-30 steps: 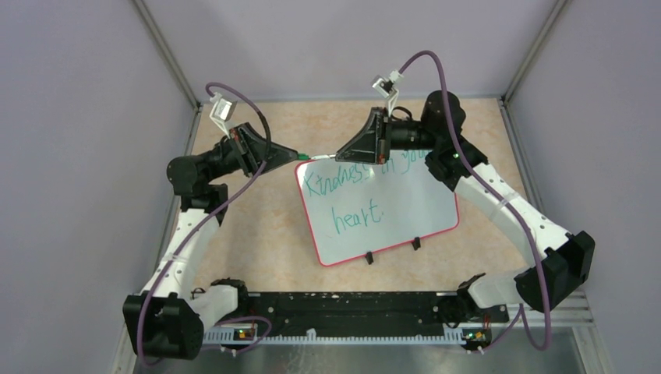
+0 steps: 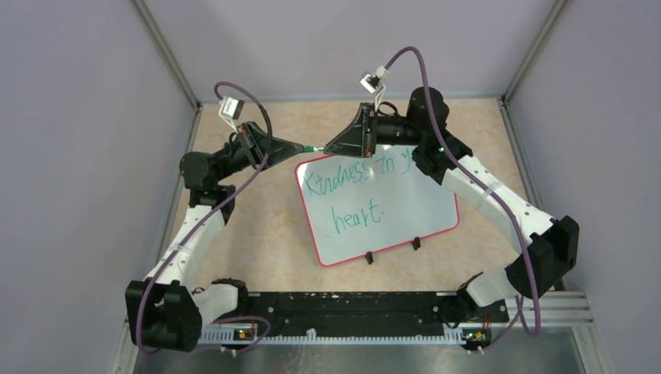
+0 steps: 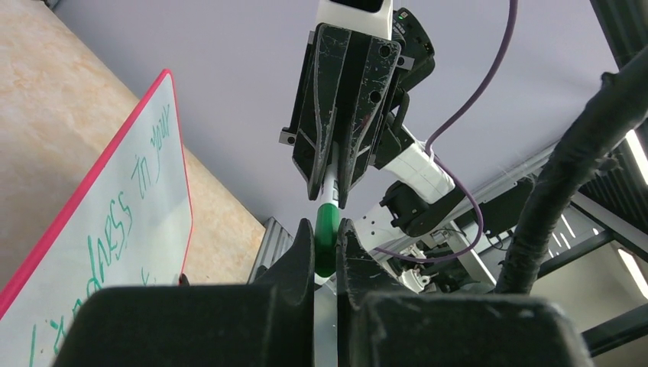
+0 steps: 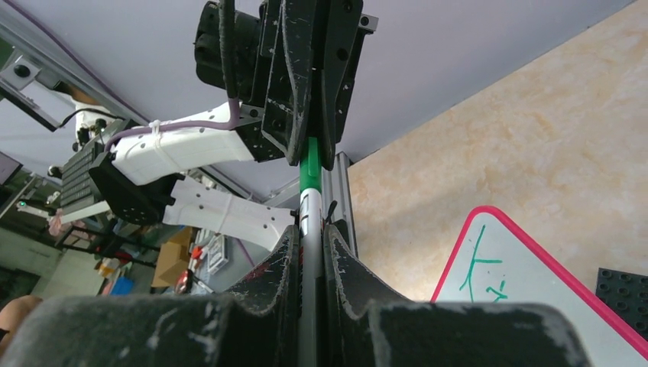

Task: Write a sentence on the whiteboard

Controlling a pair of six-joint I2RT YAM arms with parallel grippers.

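Note:
A marker with a green end (image 2: pixel 309 149) and a white barrel (image 4: pixel 310 214) is held level between my grippers, above the whiteboard's upper left. My left gripper (image 2: pixel 301 148) is shut on the green end; my right gripper (image 2: pixel 326 149) is shut on the white barrel, facing it. The whiteboard (image 2: pixel 390 218) stands propped at a slant on the table bearing green handwriting, "Kindness in y…" and "heart."; part of the top line is hidden under the right arm in the top view.
The beige table (image 2: pixel 242 241) is clear to the left of and below the board. Black clips (image 2: pixel 369 257) sit at the board's lower edge. A black studded block (image 4: pixel 623 298) shows beside the board in the right wrist view. Walls enclose the sides and back.
Both grippers have moved slightly up in the top view with the marker between them, and the right arm has shifted left, narrowing the gap between the fingertips.

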